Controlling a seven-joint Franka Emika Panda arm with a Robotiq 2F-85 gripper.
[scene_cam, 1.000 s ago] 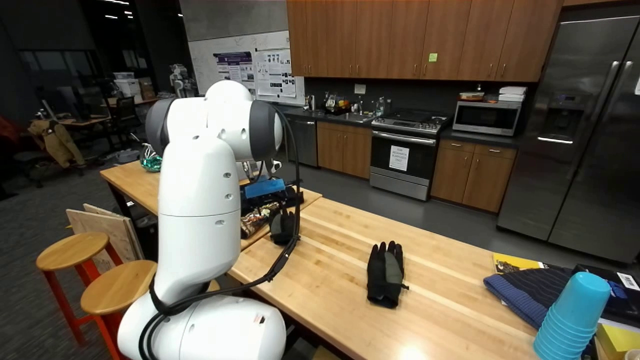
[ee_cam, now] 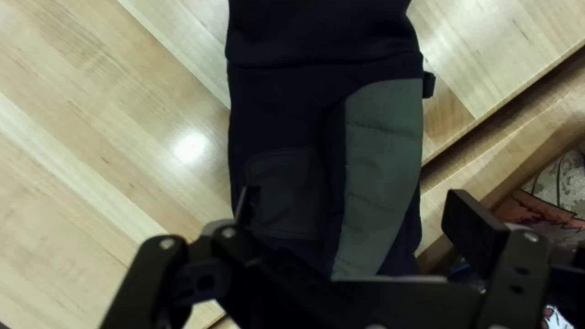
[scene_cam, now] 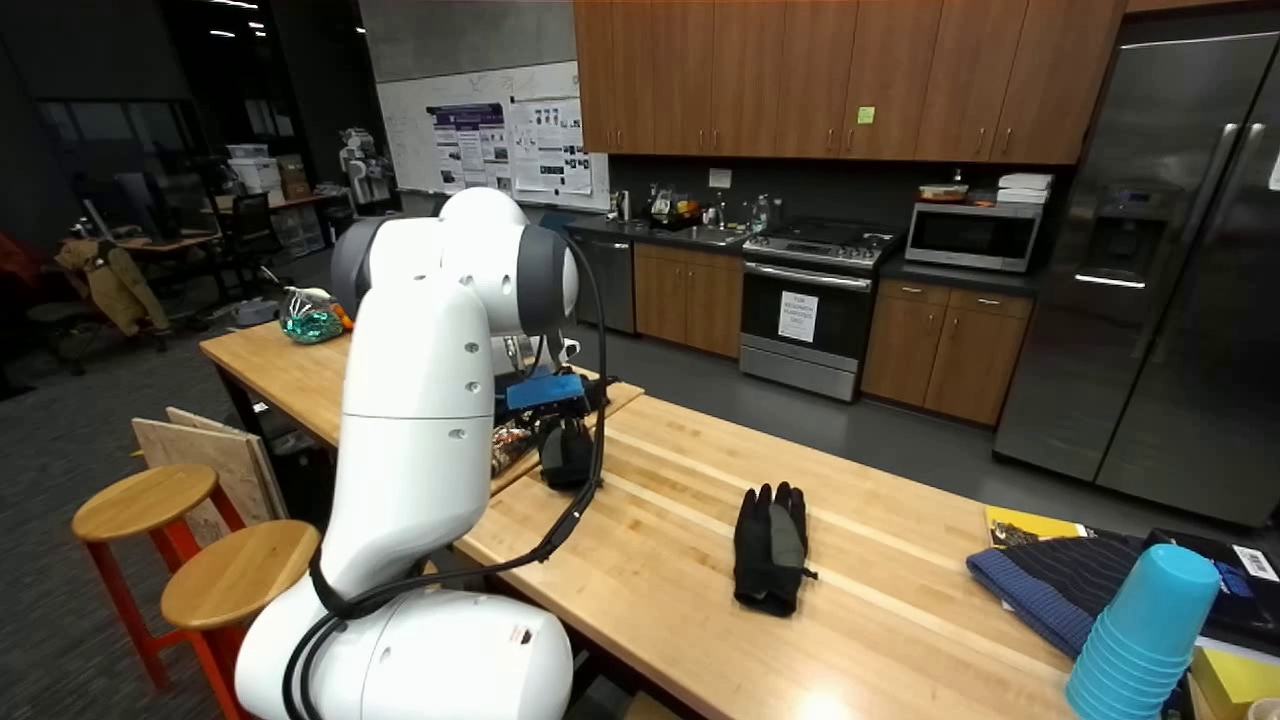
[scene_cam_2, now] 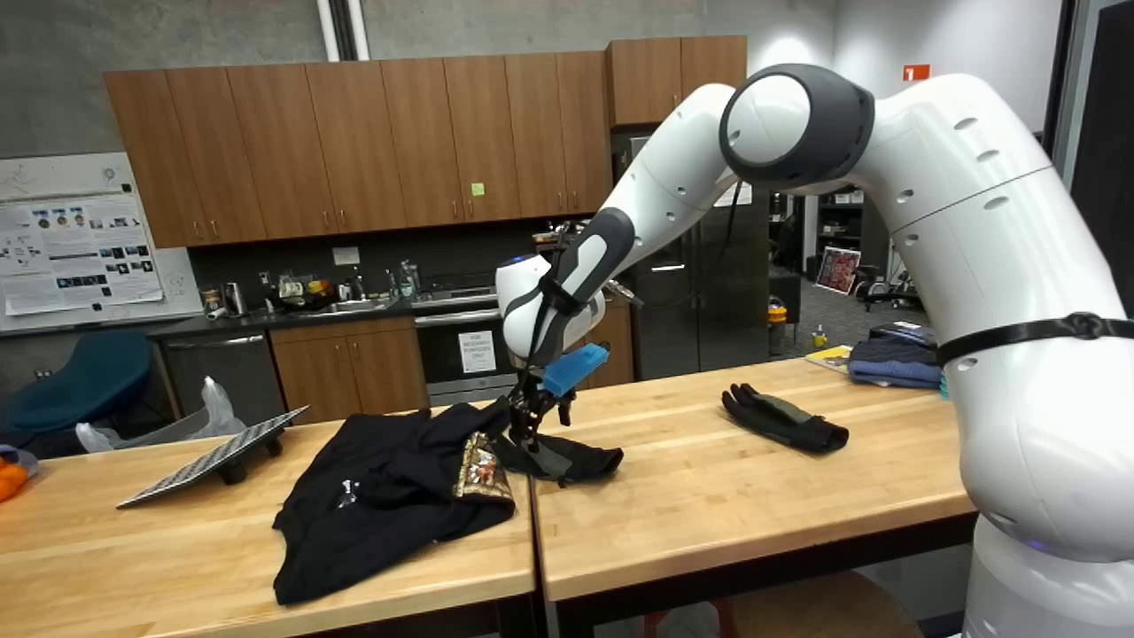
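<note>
A black glove with a grey-green patch lies flat beneath my gripper in the wrist view. The fingers stand open and wide apart, one finger over the glove's left edge and the other beyond its right edge. From the second exterior view, the gripper is low over this glove, near the seam between two tables; whether it touches cannot be told. The other glove rests alone on the right table, its fingers toward the back.
Left of the seam lies a black garment with a patterned patch. A checkered board stands tilted farther left. Stacked blue cups and a dark blue knit hat occupy the right end. The tabletop around the lone glove is clear.
In the first exterior view my arm has swung a little to the right, and the gripper's blue part has moved right and slightly down. Both gloves appear unmoved.
</note>
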